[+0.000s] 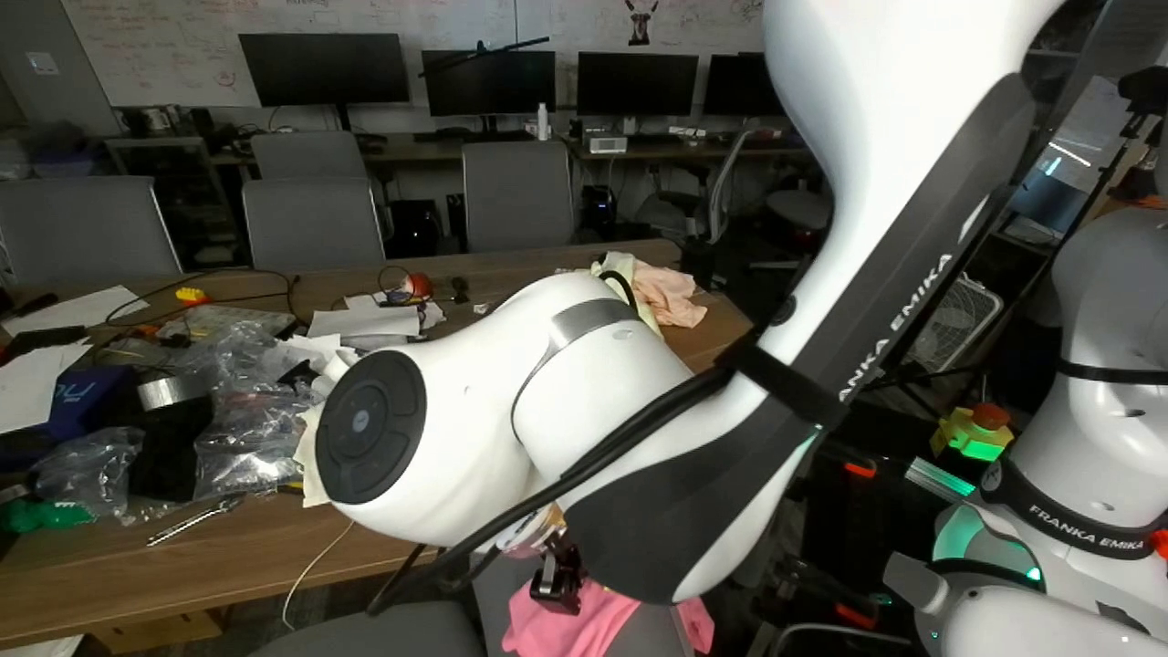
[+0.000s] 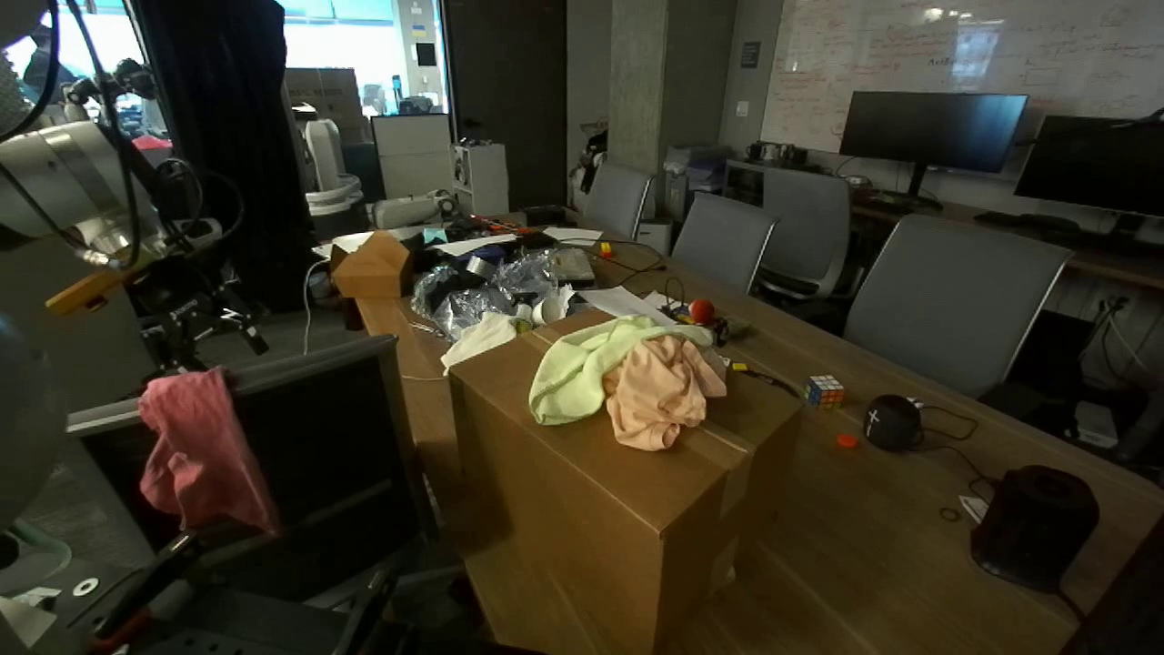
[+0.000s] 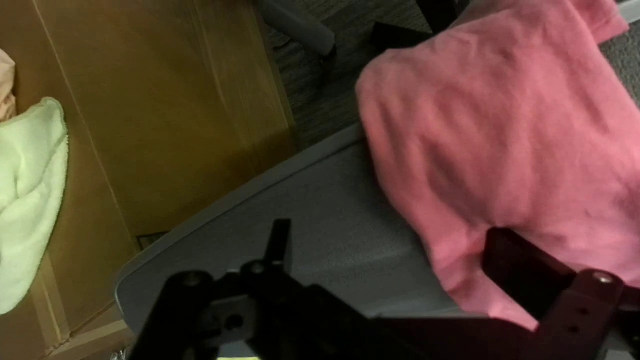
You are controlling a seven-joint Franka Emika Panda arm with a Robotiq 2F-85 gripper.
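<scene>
A pink cloth [image 2: 207, 453] hangs over the top of a grey chair back [image 2: 338, 377]. In the wrist view the cloth [image 3: 510, 132] fills the upper right and droops over the chair's edge. My gripper is open, its fingers wide apart. The right finger [image 3: 510, 264] overlaps the cloth in the picture; whether it touches cannot be told. The left finger [image 3: 279, 243] shows against the bare grey chair back. From exterior view 2 the gripper appears above the chair. The arm hides much of the cloth [image 1: 586, 624] in exterior view 1.
Beside the chair stands a large cardboard box [image 2: 578, 480], with a pale green cloth [image 2: 573, 377] and a peach cloth [image 2: 660, 393] on top. Plastic bags and papers clutter the table behind it. A second robot arm [image 1: 1117, 438] stands at the right.
</scene>
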